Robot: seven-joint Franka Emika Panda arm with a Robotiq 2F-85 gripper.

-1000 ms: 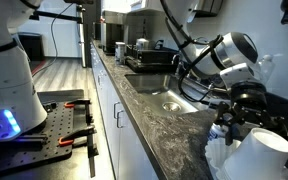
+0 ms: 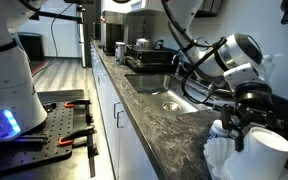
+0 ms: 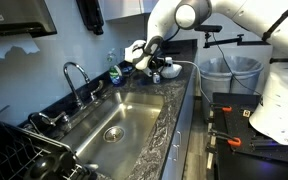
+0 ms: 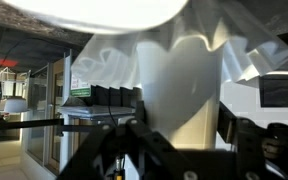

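Observation:
My gripper is shut on a pale, smooth cylinder (image 4: 180, 88), which stands between its fingers in the wrist view. Close behind the cylinder lies a ruffled, translucent white piece (image 4: 109, 62). A white rounded rim (image 4: 104, 12) crosses the top of that view. In exterior view 1 the arm (image 2: 239, 65) bends down to the counter's near right end, where the fingers are hard to make out. Beside it are a small bottle-like item (image 2: 219, 129) and a large white rounded form (image 2: 264, 157). A white bowl (image 3: 170, 70) shows near the arm at the far end in exterior view 2.
The dark counter (image 2: 164, 115) runs along a metal sink (image 3: 109, 135) and is mostly clear beside it. A dish rack (image 3: 19, 155) stands at the sink's near end. Pots (image 2: 144, 45) sit at the back. A grey bin (image 3: 216, 82) is beyond the counter.
The arm's lower part has shifted slightly right and down in exterior view 1. The bottle-like item beside it appears in about the same place. The counter and sink look the same.

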